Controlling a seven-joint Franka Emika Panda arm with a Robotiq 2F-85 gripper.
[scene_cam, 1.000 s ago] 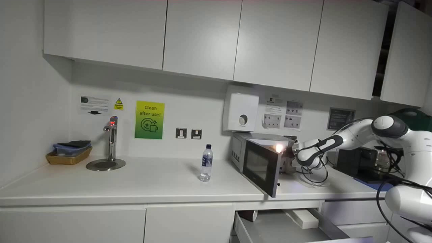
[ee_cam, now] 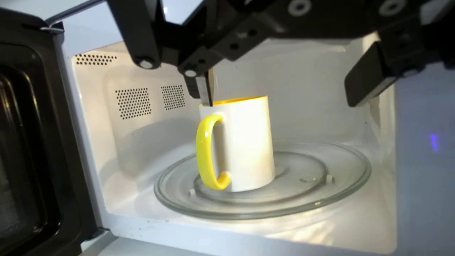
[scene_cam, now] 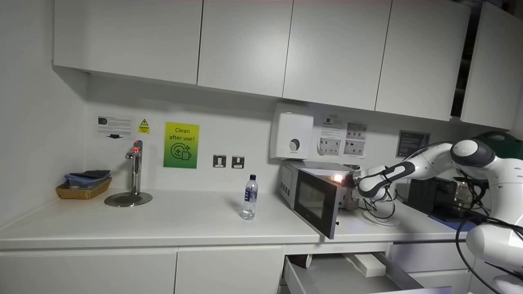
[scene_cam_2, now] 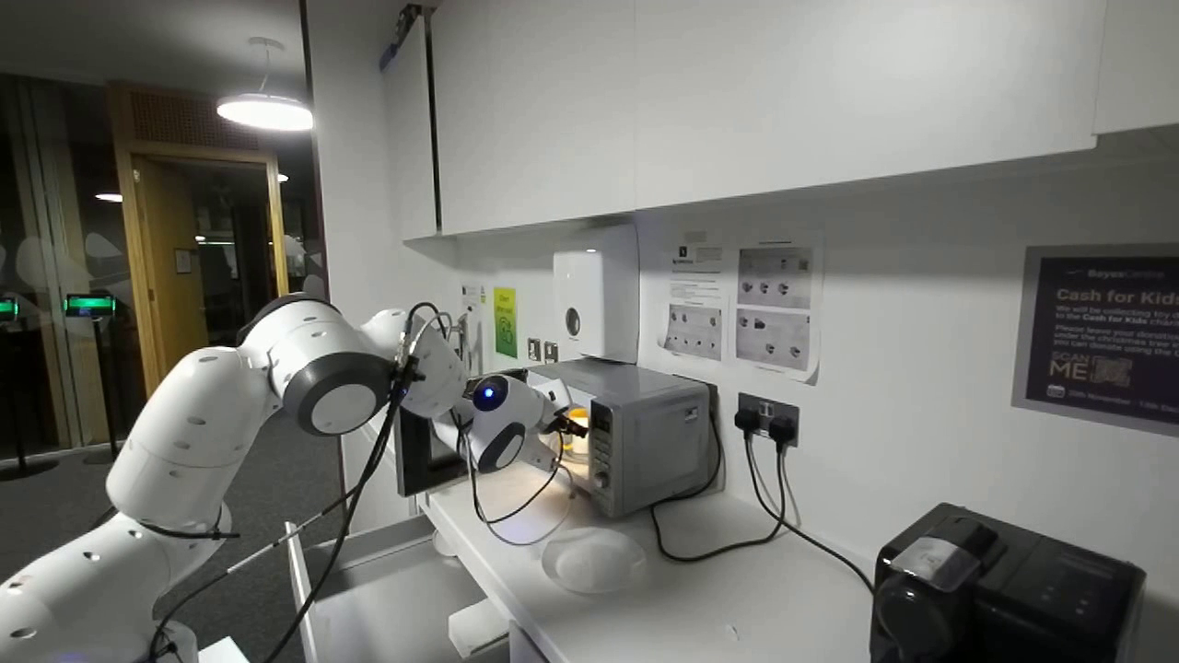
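Inside the lit microwave, a white mug with a yellow handle and yellow inner rim stands upright on the glass turntable. Its handle faces the left front in the wrist view. My gripper is open at the microwave's mouth, its fingers wide apart. The left fingertip overlaps the mug's left rim in the picture; whether it touches or reaches inside the mug cannot be told. Well to the right of the mug is the other finger. The microwave door stands open.
A drawer is pulled out beneath the counter, with a white box in it. A water bottle stands left of the microwave. On the counter's other side lies an upturned-looking white dish; cables hang from the arm.
The arm's wrist has shifted very slightly at the microwave, and its hanging cable has swung a little. The door, bottle and drawer look unchanged.
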